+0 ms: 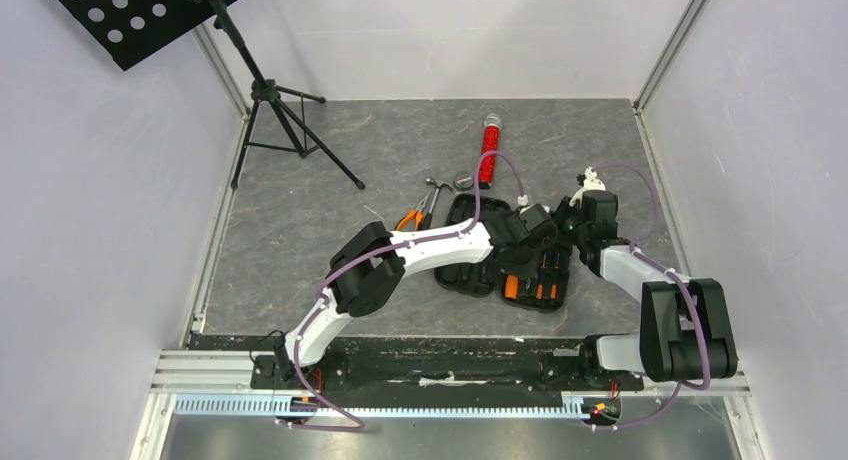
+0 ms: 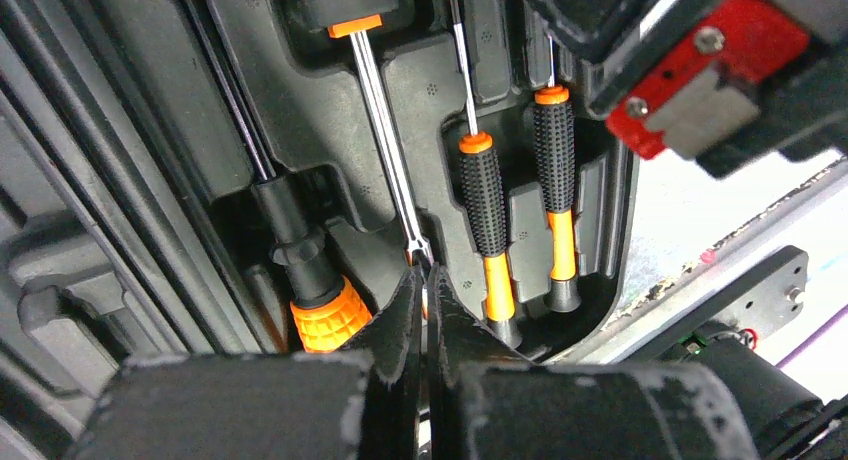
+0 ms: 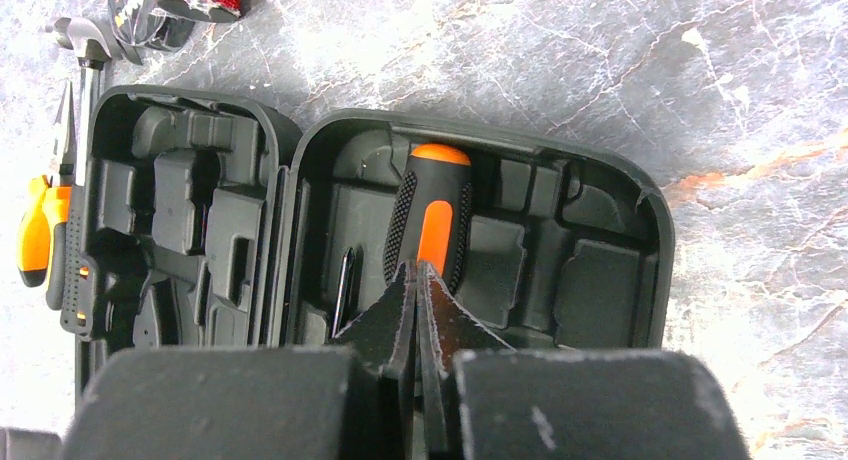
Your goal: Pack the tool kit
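Note:
The open black tool case (image 1: 462, 280) lies partly under both arms. In the left wrist view my left gripper is shut, its tips at a chrome shaft (image 2: 385, 130); whether anything is between them is unclear. Beside it lie an orange-capped driver (image 2: 325, 320) and two small screwdrivers (image 2: 483, 200). In the right wrist view my right gripper is shut, its tips at the lower end of a black-orange handle (image 3: 435, 220) in the case, with no grasp visible. A hammer (image 3: 86, 50) and orange pliers (image 3: 38, 230) lie outside the case.
A red microphone (image 1: 490, 145) and a round tape (image 1: 462, 180) lie behind the case. A black stand (image 1: 265, 90) is at back left. The floor on the left is clear. The right wall is close beside my right arm.

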